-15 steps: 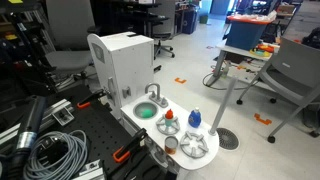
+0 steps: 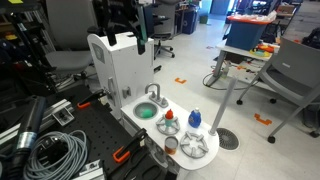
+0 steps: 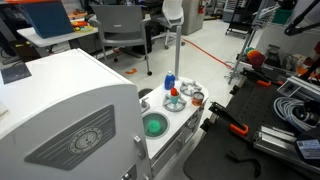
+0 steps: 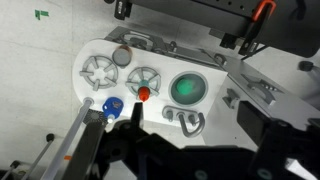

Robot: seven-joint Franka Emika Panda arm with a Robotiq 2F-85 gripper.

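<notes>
My gripper hangs high above a white toy kitchen counter (image 2: 190, 115), fingers spread wide and nothing between them. It also shows in exterior view 1, well above the counter. Set into the counter is a sink (image 4: 187, 89) with a green item (image 4: 185, 87) in it and a curved faucet (image 4: 190, 124) beside it. A red-topped item (image 4: 143, 94) sits on one burner (image 4: 145, 80); the other burner (image 4: 99, 71) is bare. Near the burners stand a blue bottle (image 4: 113, 104) and a copper-coloured can (image 4: 122, 56).
A white cabinet (image 3: 80, 135) rises beside the sink end. Along the counter runs a black table (image 2: 85, 135) with coiled cable (image 2: 58, 155) and orange-handled clamps (image 2: 130, 150). A thin pole (image 2: 225, 100) stands behind the bottle. Above the counter the space is clear.
In exterior view 1 my arm and gripper have come into sight at the upper left, where the picture since about a second ago shows none of them over the cabinet. The items on the counter have not moved.
</notes>
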